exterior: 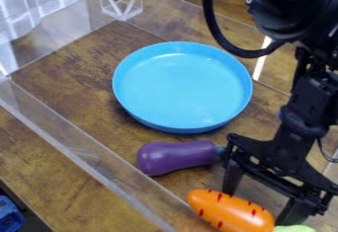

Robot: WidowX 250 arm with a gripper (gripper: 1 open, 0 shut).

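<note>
My black gripper (271, 177) is at the lower right, open, its fingers low over the wooden surface beside a toy carrot. The orange carrot (227, 208) lies at the bottom edge, with its pale green top (294, 228) partly out of view. A purple eggplant (172, 157) lies left of the gripper. A blue plate (181, 83) sits behind them.
Clear plastic walls (53, 117) edge the wooden surface on the left. The wood between the left wall and the plate is bare. A dark blue object (7, 214) shows at the lower left corner. A black cable loops above the plate at the top right.
</note>
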